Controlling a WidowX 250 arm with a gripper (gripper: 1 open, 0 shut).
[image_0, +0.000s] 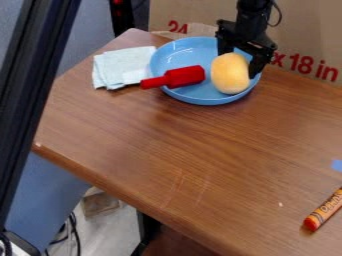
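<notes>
A black gripper (245, 50) reaches down from the top over the right side of a blue plate (190, 92), right at a pale orange, rounded object (230, 73); whether its fingers are closed on that object I cannot tell. A red object with a handle (182, 77) lies across the plate's left side, its narrow end sticking out past the rim. Left of the plate lies a folded pale blue cloth (118, 64).
A cardboard sheet (307, 40) stands behind the plate. An orange tube (323, 208) lies at the right front. The middle and front of the wooden table (174, 170) are otherwise clear. Its left edge drops to the floor.
</notes>
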